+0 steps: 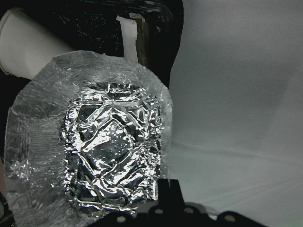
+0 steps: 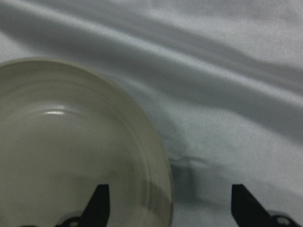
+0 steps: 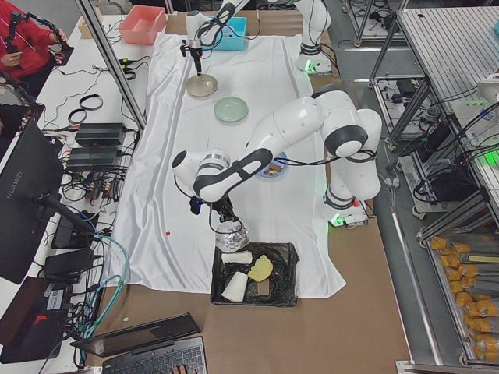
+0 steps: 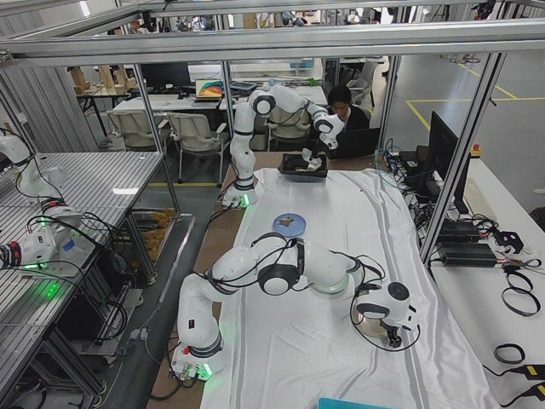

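Observation:
A crumpled foil container (image 3: 231, 234) with clear crinkled edges (image 1: 38, 156) hangs from my left gripper, which is shut on it just above the near edge of a black bin (image 3: 288, 276). In the bin lie a white cup (image 3: 235, 287), a yellow piece (image 3: 260, 269) and other scraps. My right gripper stands open over the rim of a beige plate (image 2: 71, 137), its two fingers either side of that rim.
A green plate (image 3: 231, 109) sits mid-table, and a blue plate (image 4: 289, 224) with brown pieces is partly behind the left arm. A blue bin (image 3: 228, 43) stands at the far end. The white cloth left of centre is clear.

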